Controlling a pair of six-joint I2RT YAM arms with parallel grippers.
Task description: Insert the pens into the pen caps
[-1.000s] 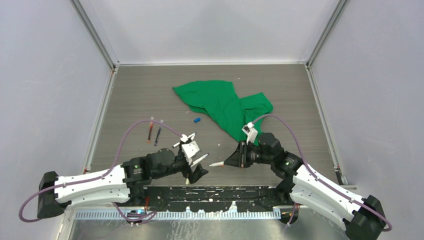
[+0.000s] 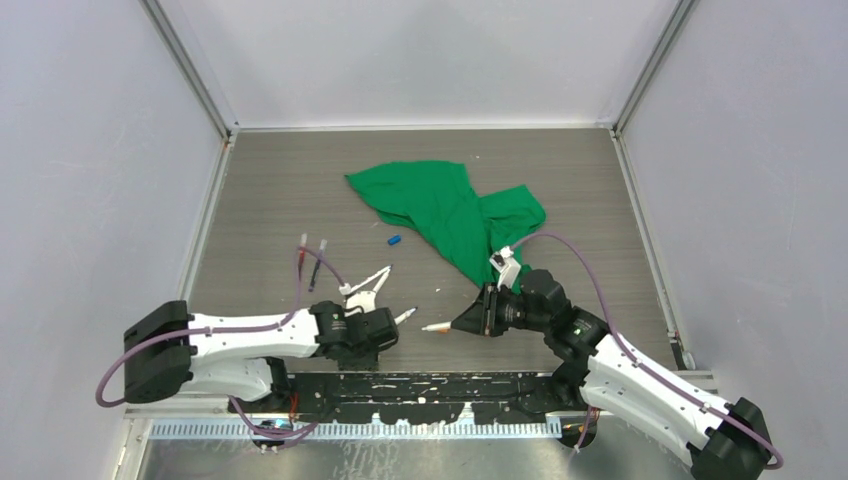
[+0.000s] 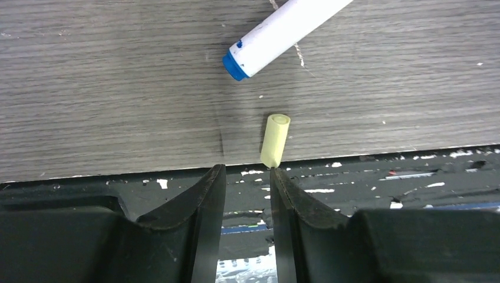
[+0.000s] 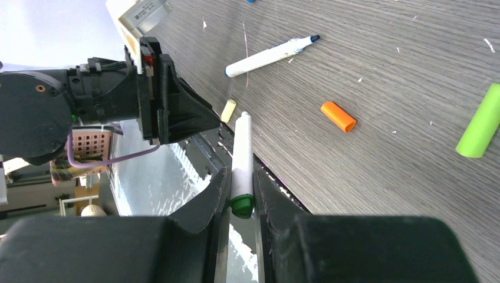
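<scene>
My right gripper is shut on a white marker (image 4: 242, 147) with a green end, held above the table, its pale tip towards the left arm. Pointing down near the front edge, my left gripper is part open, with nothing between its fingers. A small yellow cap (image 3: 275, 138) lies just beyond its fingertips, close to the table edge. Behind it rests a white marker with a blue end (image 3: 283, 36). In the right wrist view, an orange cap (image 4: 338, 116) and a light green cap (image 4: 479, 122) lie loose; a blue cap (image 2: 394, 240) is farther back.
A green cloth (image 2: 440, 205) spreads over the back middle. White markers (image 2: 382, 280) lie behind the left gripper, with a red pen (image 2: 301, 260) and a dark pen (image 2: 317, 266) to their left. Past the front edge runs a black scuffed strip (image 3: 354, 183). The table's right side is clear.
The left arm has swung its gripper from pointing rightward to pointing down, over the yellow cap near the front edge. The right arm has barely moved and keeps its marker.
</scene>
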